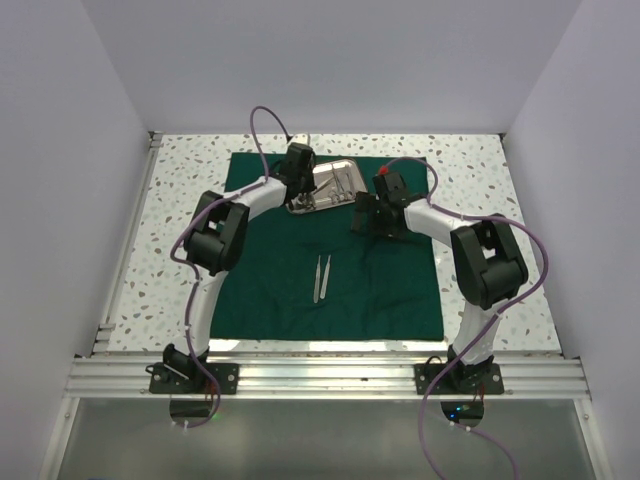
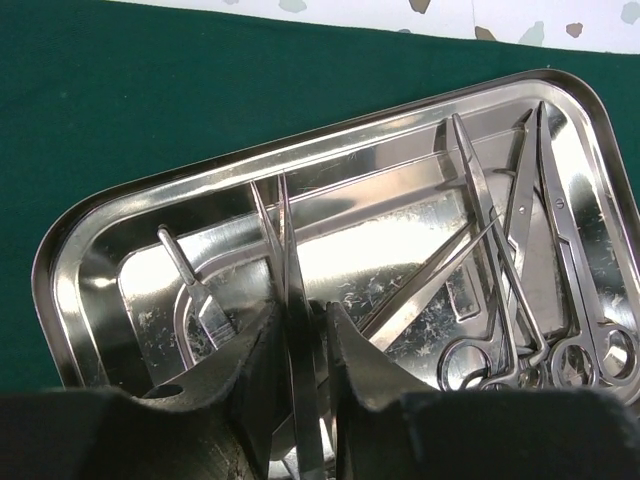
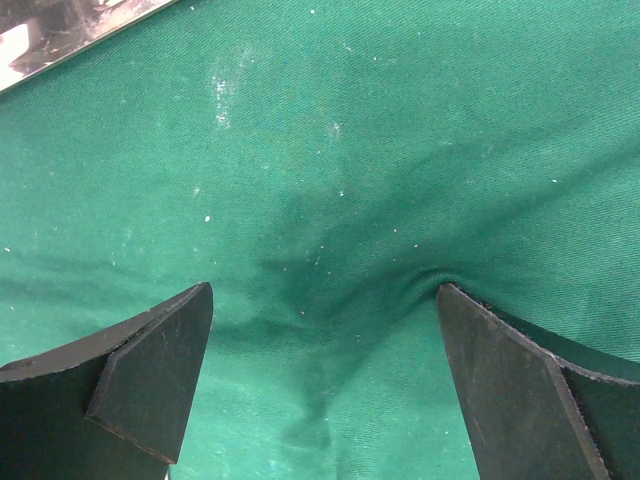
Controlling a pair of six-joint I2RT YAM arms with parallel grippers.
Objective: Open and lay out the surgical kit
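Observation:
The steel tray point(image 1: 352, 200) lies at the back of the green cloth point(image 1: 270, 290). In the left wrist view its rim point(image 2: 200, 170) surrounds tweezers point(image 2: 420, 290), a handled instrument point(image 2: 195, 285) and several scissor-handled instruments point(image 2: 570, 270). My left gripper is down in the tray around upright-lying tweezers point(image 2: 292, 260), its fingers close together; whether it grips them is unclear. My right gripper stands open over bare cloth, right of the tray, whose edge point(image 3: 70, 35) shows top left. Two tweezers point(image 1: 325, 275) lie side by side on the middle of the cloth.
The cloth's lower half is mostly clear around the two tweezers. The speckled tabletop point(image 1: 160, 260) borders the cloth, with grey walls at the sides and back.

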